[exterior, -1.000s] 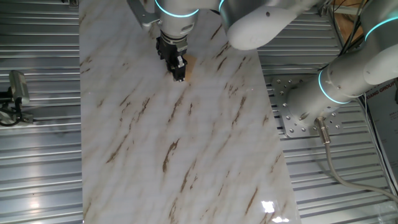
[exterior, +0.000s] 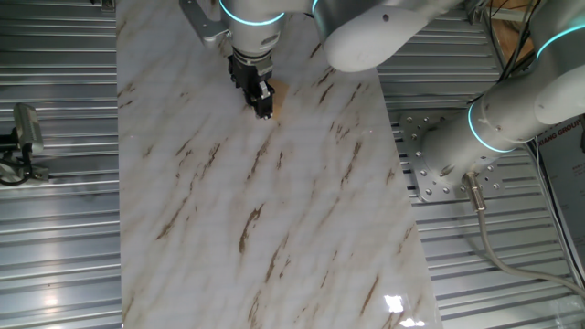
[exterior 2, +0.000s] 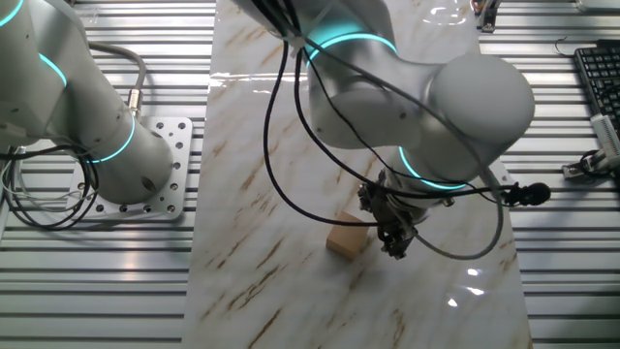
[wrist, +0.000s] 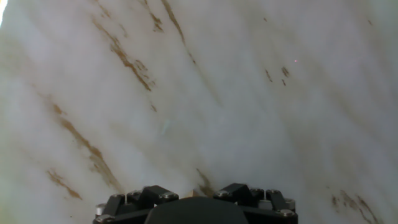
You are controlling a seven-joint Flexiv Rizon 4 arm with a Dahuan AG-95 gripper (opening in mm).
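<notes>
A tan wooden block (exterior 2: 347, 237) rests on the marbled tabletop, close beside my gripper (exterior 2: 382, 225). From the opposite side, in exterior view 1, part of the block (exterior: 281, 95) shows behind the dark gripper (exterior: 255, 97). The two fingers stand apart, so the gripper looks open. In the wrist view the gripper appears at the bottom edge, with only a sliver of the tan block (wrist: 189, 195) visible in its gap. Whether the fingers touch the block is hidden.
Most of the marbled tabletop (exterior: 265, 210) is bare. Slatted metal surfaces flank it, with the arm's base (exterior 2: 131, 174) mounted on one side and a small device (exterior: 26, 137) on the other. Dark cables (exterior 2: 281, 179) loop around the wrist.
The arm's upper links have shifted slightly left in exterior view 1. The gripper's tip and the block have stayed almost in place.
</notes>
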